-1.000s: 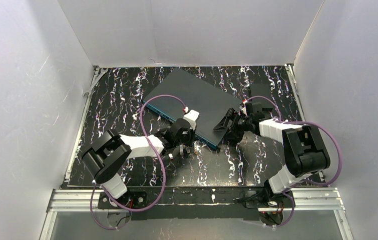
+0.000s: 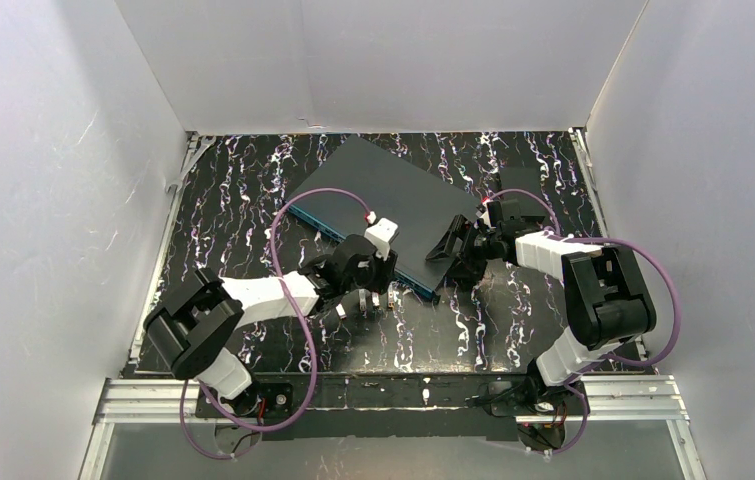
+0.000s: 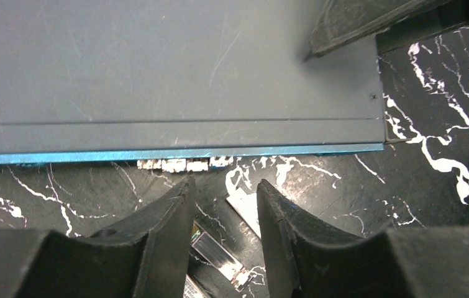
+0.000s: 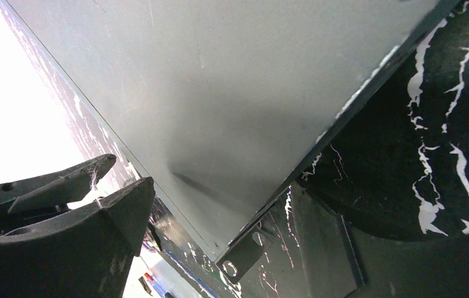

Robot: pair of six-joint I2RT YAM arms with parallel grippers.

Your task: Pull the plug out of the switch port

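Observation:
The switch (image 2: 393, 190) is a flat dark grey box lying diagonally on the table, with a teal front edge (image 3: 182, 153). Under that edge, light-coloured plugs (image 3: 185, 164) show in a row at the ports; the ports themselves are hidden. My left gripper is part open in front of the teal edge, right of most of that row, gripping nothing. Loose plugs lie on the table below its fingers, among them one shiny silver plug (image 3: 221, 256) and a white one (image 3: 244, 208). My right gripper is open at the switch's near right corner, one finger (image 4: 322, 242) beside its side.
A mounting ear (image 4: 244, 254) sticks out at the switch corner. A dark flat item (image 2: 520, 180) lies at the back right of the black marbled table. Purple hoses (image 2: 275, 240) loop over both arms. Table front right is clear.
The left gripper came closer to the switch's front edge. More loose plugs show beneath it now than about a second ago. The right arm is almost still.

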